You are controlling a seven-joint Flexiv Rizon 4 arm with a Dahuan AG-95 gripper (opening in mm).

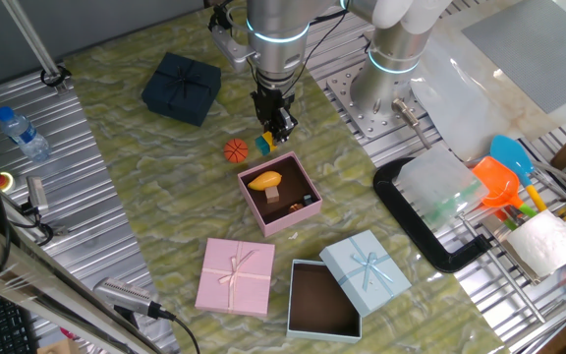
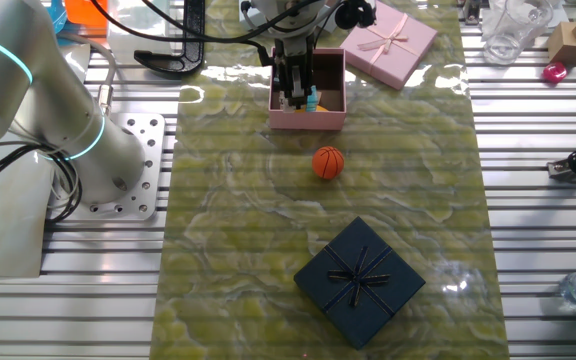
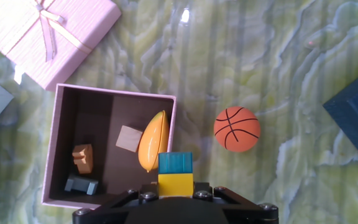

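Note:
A block, teal at one end and yellow at the other (image 3: 175, 164), sticks out from between the fingers of my gripper, which is shut on it. In exterior view 1 the gripper (image 1: 280, 134) hangs by the far rim of an open pink box (image 1: 256, 208), with the block (image 1: 264, 145) held above the mat. Inside that box lie a yellow fruit (image 3: 153, 142), a pale wooden cube (image 3: 128, 138), a small orange-brown piece (image 3: 83, 158) and a dark grey piece (image 3: 81, 185). An orange basketball (image 3: 237, 129) rests on the mat outside the box.
The dark gift box (image 1: 182, 88) is closed. A pink lid (image 1: 235, 276) lies on the mat. A light blue lid (image 1: 367, 271) leans over an empty blue box (image 1: 323, 332). A black clamp (image 1: 430, 231) stands at the mat's side. Open mat lies around the ball.

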